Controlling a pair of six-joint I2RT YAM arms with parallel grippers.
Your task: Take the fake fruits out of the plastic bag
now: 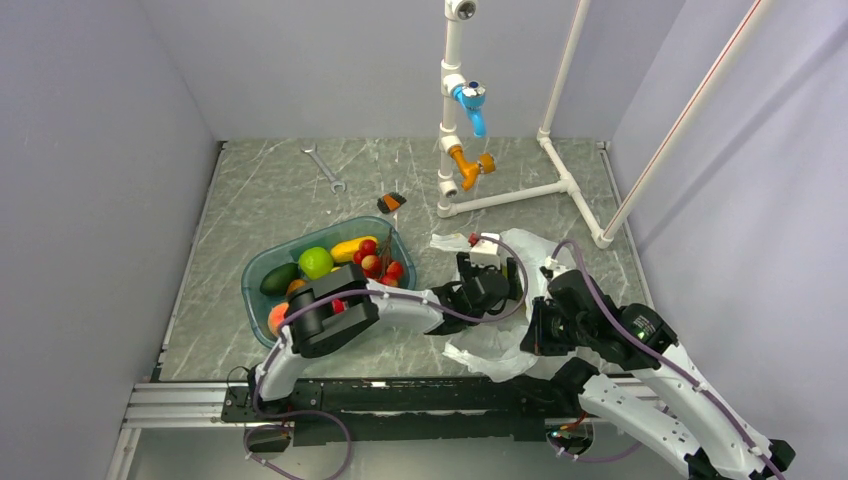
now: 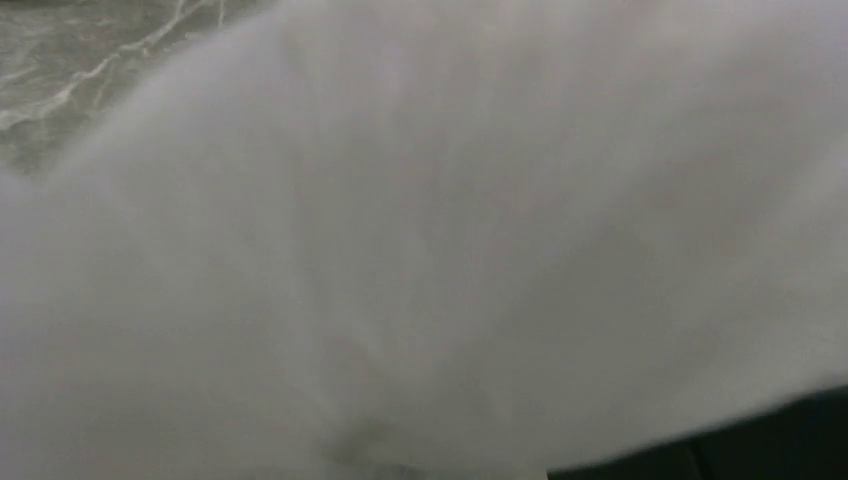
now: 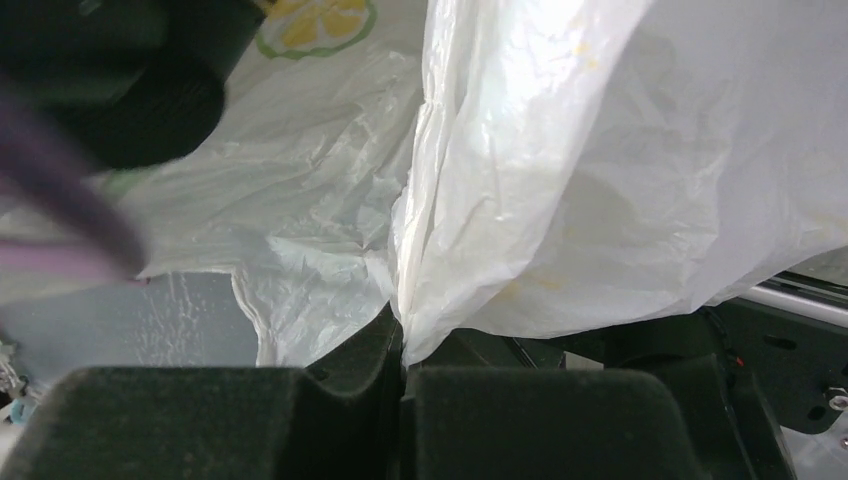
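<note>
The white plastic bag (image 1: 488, 345) lies crumpled at the right of the table. My right gripper is shut on a gathered fold of the plastic bag (image 3: 500, 170). From the left my left gripper (image 1: 512, 298) reaches in at the bag, partly hidden by its own arm. White film of the bag (image 2: 420, 220) fills nearly all of the left wrist view and covers the left fingertips, so how they stand and anything between them is hidden. Any fruit inside the bag cannot be made out clearly.
A teal basket (image 1: 247, 300) at the left holds several fake fruits, among them a green apple (image 1: 316, 263). A wrench (image 1: 325, 171), an orange-black piece (image 1: 391, 202) and a white pipe frame with taps (image 1: 510, 197) stand or lie farther back. The table's back left has a wrench on it.
</note>
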